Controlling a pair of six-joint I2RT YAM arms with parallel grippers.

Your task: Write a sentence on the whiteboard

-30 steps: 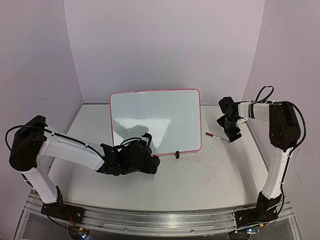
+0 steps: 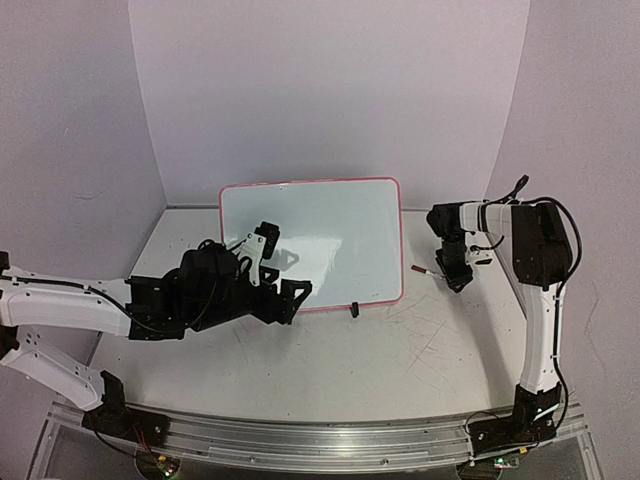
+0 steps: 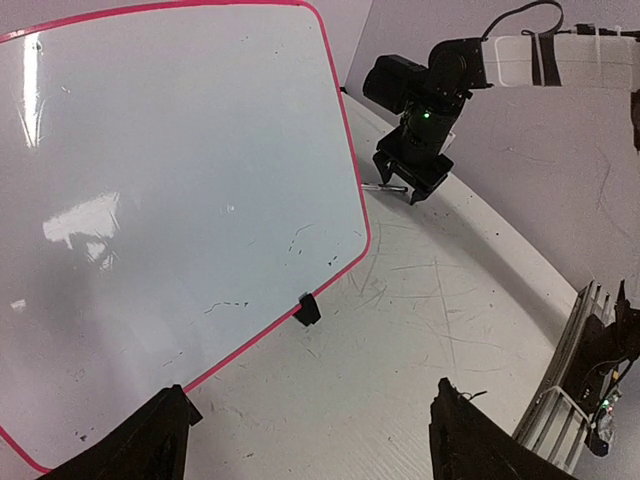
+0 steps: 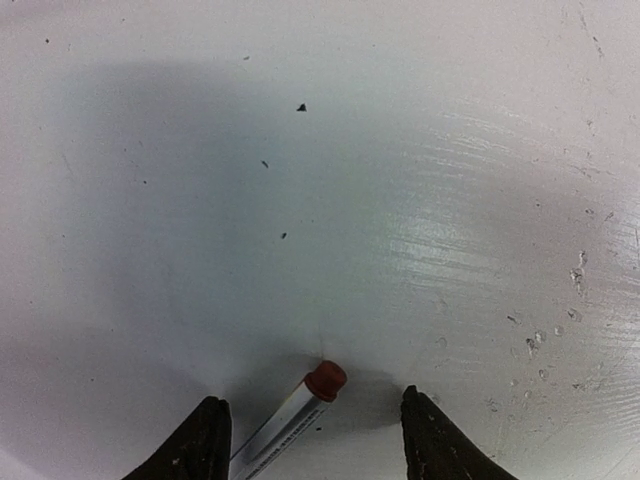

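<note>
A white marker with a red-brown end lies on the table right of the whiteboard. My right gripper is open low over it. In the right wrist view, the marker slants between the parted fingers, its body running down beside the left fingertip; its other end is out of that view. In the top view the right gripper covers part of the marker. The left gripper hangs at the whiteboard's lower left edge. Its fingers are wide apart with nothing between them.
The whiteboard has a pink-red frame and a few small dark marks near its lower edge. A black clip sits on that edge. The table in front is clear. Walls close in the back and both sides.
The left arm has swung left, and its gripper has turned and shifted slightly back left. My right gripper has moved a little left over the marker. The marker stays put.
</note>
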